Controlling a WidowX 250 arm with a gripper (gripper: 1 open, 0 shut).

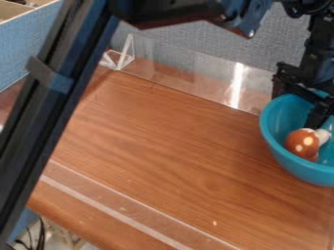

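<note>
A teal bowl (294, 166) stands at the right edge of the wooden table, partly cut off by the frame. Inside it lies a toy mushroom with an orange, white-spotted cap (303, 145) and a pale stem. My black gripper (313, 103) reaches down over the bowl's back rim, above the mushroom. Its fingertips are dark and partly hidden, and I see nothing clearly held between them.
The bare wooden table (156, 166) fills the middle and left. A clear panel and a small white wire piece (117, 57) stand along the back. A black arm strut crosses the left side in the foreground.
</note>
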